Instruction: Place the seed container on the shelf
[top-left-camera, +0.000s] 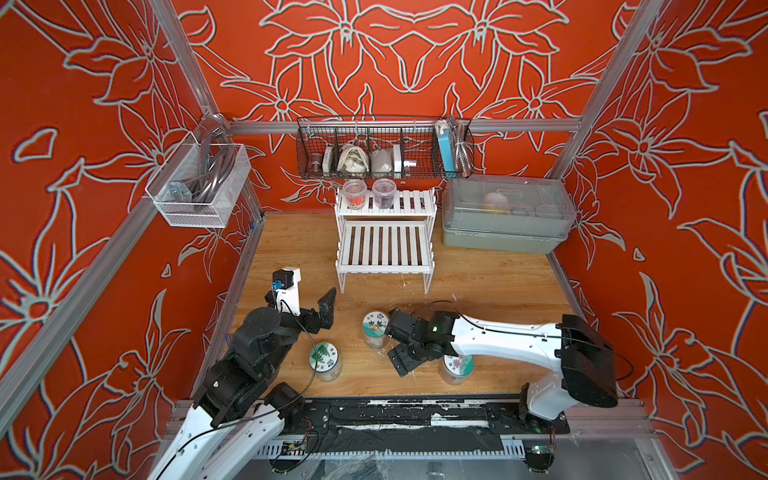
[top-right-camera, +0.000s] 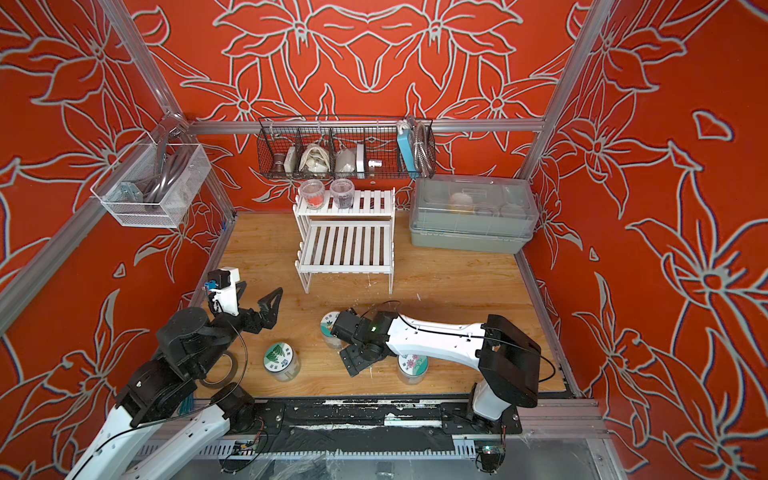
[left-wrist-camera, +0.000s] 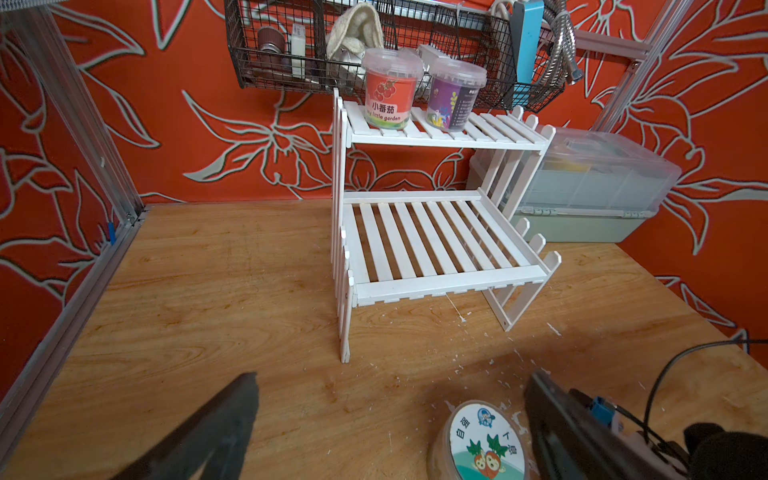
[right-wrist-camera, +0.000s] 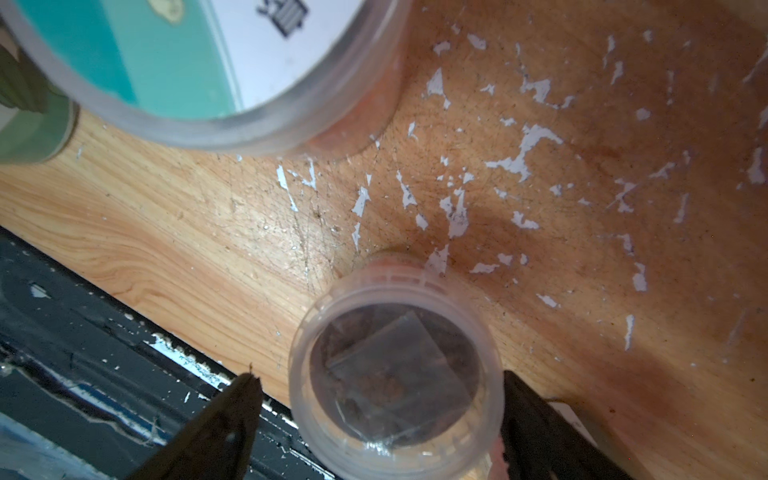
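Note:
In the right wrist view a seed container (right-wrist-camera: 392, 372) with a clear lid and dark contents shows between the fingers of my open right gripper; I cannot tell whether they touch it. The right arm hides this container in the top views. Close beside the gripper stands a container (top-left-camera: 374, 325) with a teal and white lid. My left gripper is open and empty, above the table left of that container. The white two-tier shelf (top-left-camera: 385, 244) stands farther back; its lower tier is empty.
On the shelf's upper tier stand a red cup (left-wrist-camera: 392, 89) and a purple cup (left-wrist-camera: 454, 96). Other lidded containers are a green-topped one (top-left-camera: 325, 361) at left and a pink-flowered one (top-left-camera: 457, 368) under the right arm. A grey box (top-left-camera: 508, 216) sits back right.

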